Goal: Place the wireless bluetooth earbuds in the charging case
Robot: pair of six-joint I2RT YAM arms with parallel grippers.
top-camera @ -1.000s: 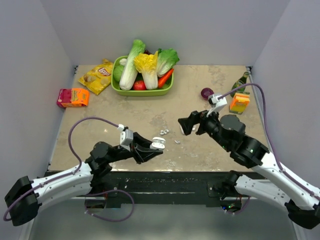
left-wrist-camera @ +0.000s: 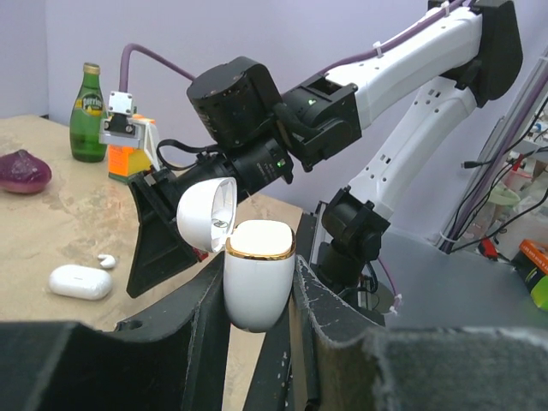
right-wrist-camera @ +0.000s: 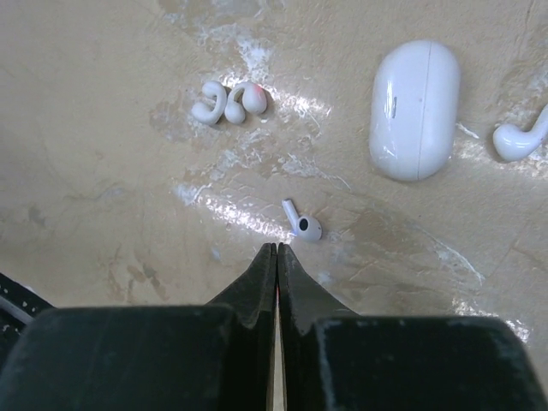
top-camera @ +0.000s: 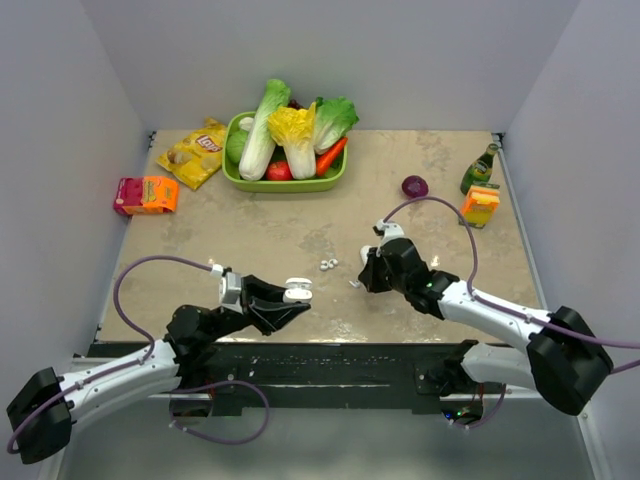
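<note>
My left gripper (top-camera: 290, 308) holds the open white charging case (left-wrist-camera: 259, 276), gold-rimmed with its lid up, over the near-left table. My right gripper is shut and empty, pointed down close to a small earbud (right-wrist-camera: 306, 225) on the table. A closed white case (right-wrist-camera: 413, 110) lies beyond it, with another earbud-like piece (right-wrist-camera: 514, 141) to its right and small white curved pieces (right-wrist-camera: 233, 104) to the left.
A green basket of vegetables (top-camera: 247, 184), chips bag (top-camera: 190, 150) and orange packs (top-camera: 155, 197) are at the back left. An onion (top-camera: 414, 186), bottle (top-camera: 477, 172) and juice carton (top-camera: 479, 207) stand back right.
My right gripper has closed and moved down toward the earbud from higher and nearer the right front. My left gripper has drawn slightly leftward with the case.
</note>
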